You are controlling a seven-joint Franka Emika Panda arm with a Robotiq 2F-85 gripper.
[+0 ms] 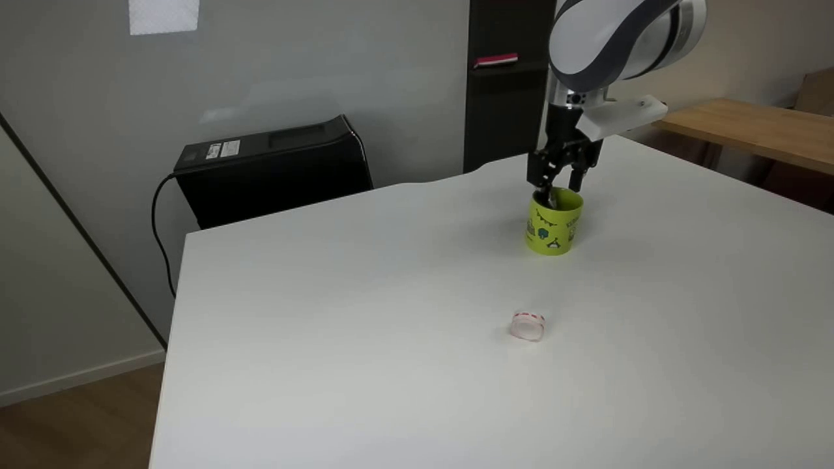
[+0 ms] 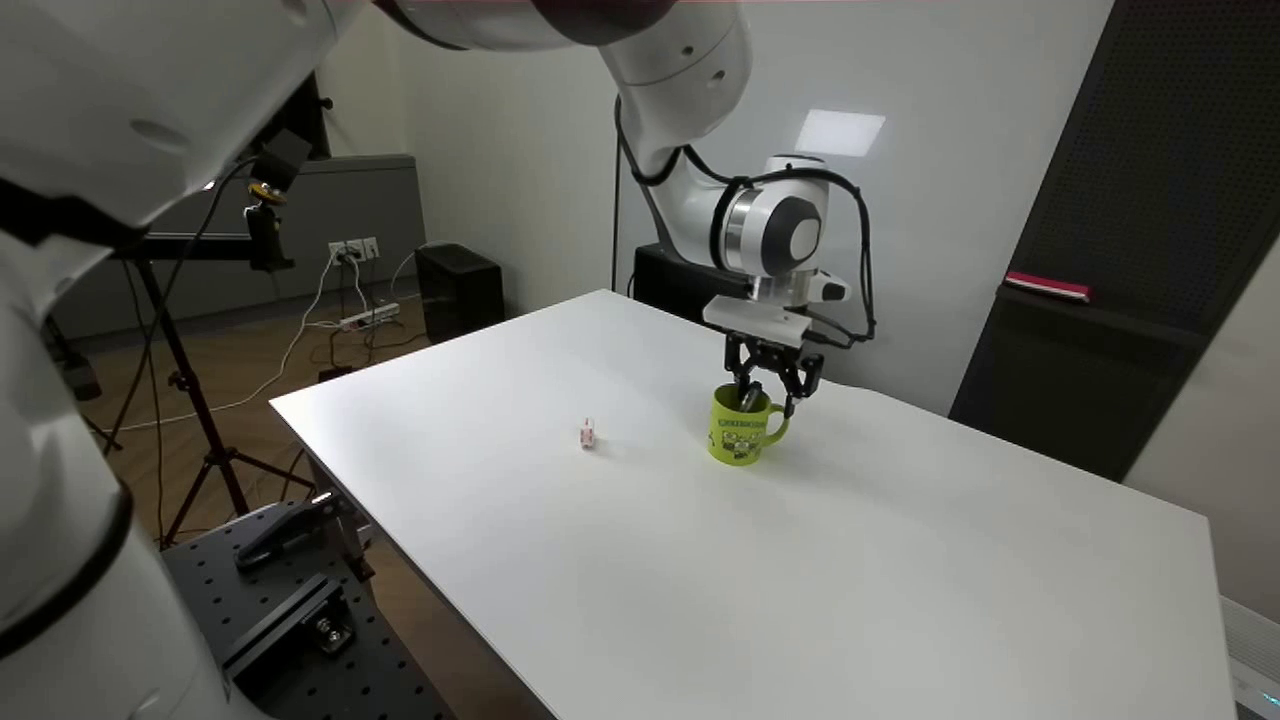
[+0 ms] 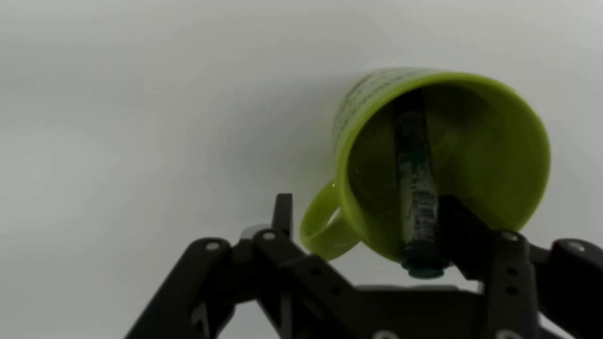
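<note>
A lime-green mug (image 1: 552, 230) with printed figures stands upright on the white table. A dark marker with a pale label (image 3: 418, 197) leans inside it, its capped end reaching the rim nearest my gripper. My gripper (image 2: 765, 396) is over the mug, fingers apart. In the wrist view, one finger (image 3: 282, 212) is outside the mug, left of its handle (image 3: 325, 226); the other reaches over the opening, close against the marker's right side. Whether that finger touches the marker I cannot tell. The marker is not clasped between the two fingers.
A small clear tape roll with red marks (image 1: 528, 326) lies on the table in front of the mug. The table (image 1: 336, 328) is otherwise clear. A black box-shaped device (image 1: 273, 168) stands behind the table's far edge.
</note>
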